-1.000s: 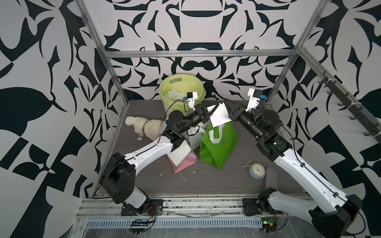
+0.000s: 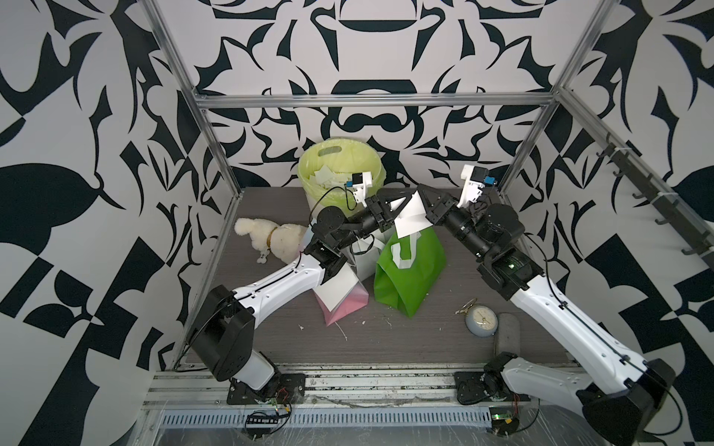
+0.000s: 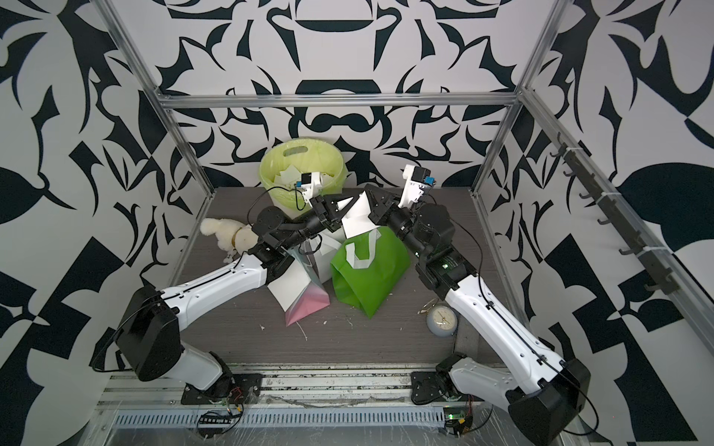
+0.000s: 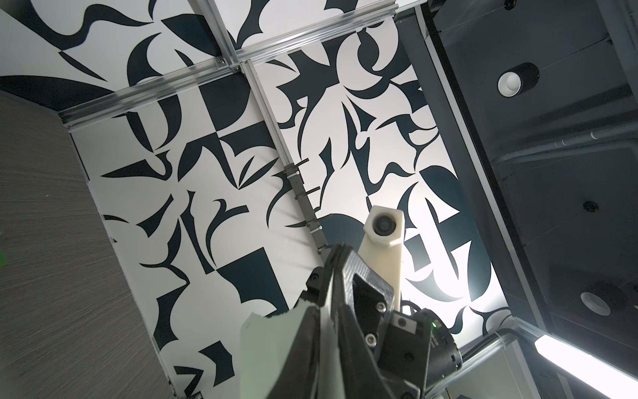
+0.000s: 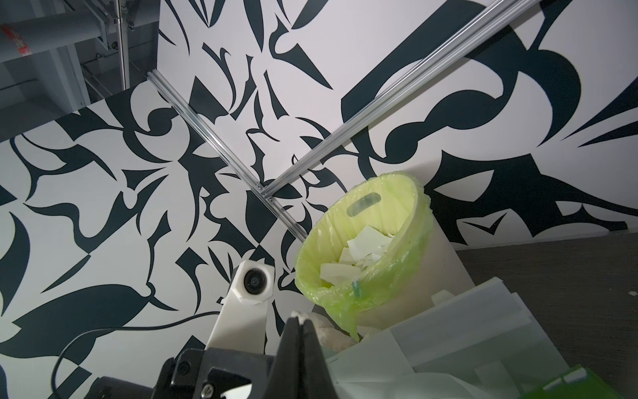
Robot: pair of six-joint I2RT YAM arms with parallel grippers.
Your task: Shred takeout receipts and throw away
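A white paper (image 2: 411, 219) (image 3: 358, 221) is held up above the green bag (image 2: 415, 278), between my left gripper (image 2: 394, 204) and right gripper (image 2: 426, 200), both shut on it at its upper part. In the left wrist view the paper (image 4: 269, 352) shows beside the shut fingers. The lime-lined bin (image 2: 340, 148) stands behind at the back, with white scraps (image 5: 359, 246) inside it.
A cream plush toy (image 2: 282, 241), a pink-and-white bag (image 2: 346, 308) and a white bag crowd the middle-left. A round clock (image 2: 481, 319) and a grey case (image 2: 508, 334) lie front right. Small scraps dot the front of the table.
Both arms are almost still, with the paper between the grippers; the right arm has shifted very slightly.
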